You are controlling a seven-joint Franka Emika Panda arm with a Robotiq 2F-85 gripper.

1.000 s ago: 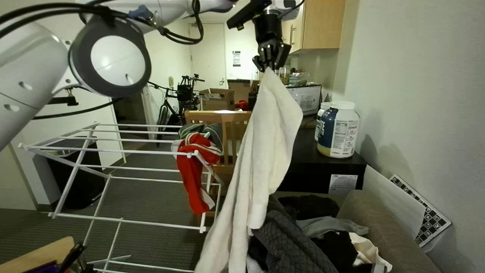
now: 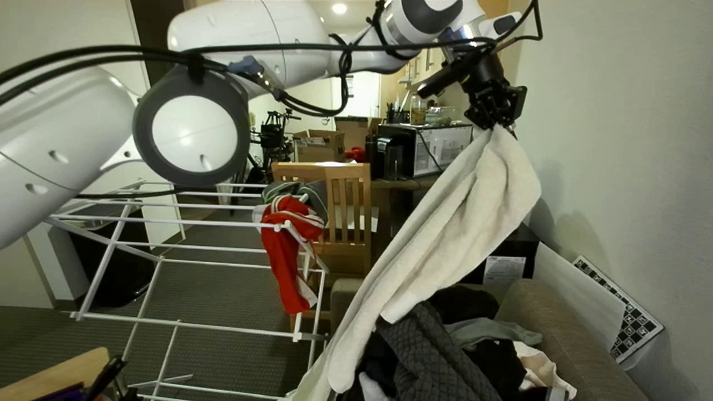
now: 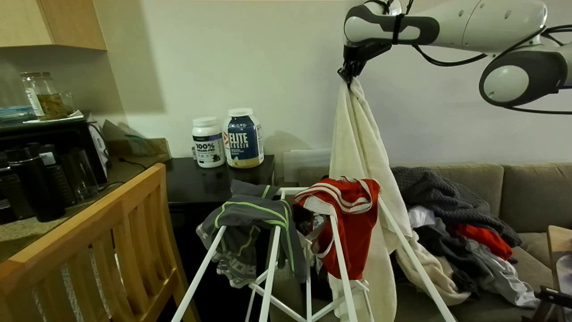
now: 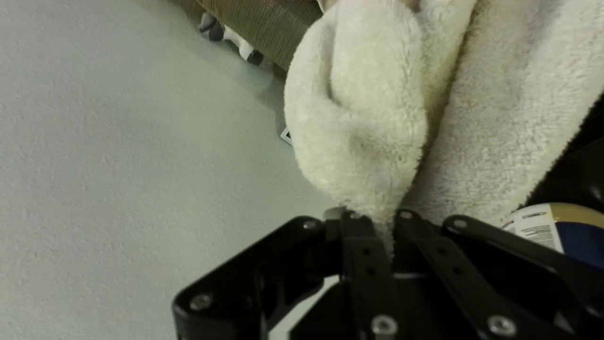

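Note:
A long cream towel (image 2: 461,214) hangs from my gripper (image 2: 498,127), which is shut on one bunched end of it. In exterior view 1 the cloth slants down and left, past the frame's lower edge. Exterior view 2 has the gripper (image 3: 349,79) high near the wall, the towel (image 3: 360,139) falling behind the rack. The wrist view shows the fluffy towel (image 4: 368,113) pinched between the black fingers. A white drying rack (image 2: 220,327) bears a red garment (image 2: 284,260) and a grey garment with green trim (image 3: 252,214).
Dark and light clothes (image 2: 454,347) are heaped on the sofa (image 2: 568,321). Two supplement tubs, one white (image 3: 208,142) and one blue (image 3: 244,138), stand on a black cabinet. A wooden chair (image 2: 347,214) is beside the rack. Several rack bars are bare.
In exterior view 1 my gripper has moved right and slightly down, towards the wall, drawing the towel into a slant. The towel now hides the tubs there. The garments on the rack look unmoved.

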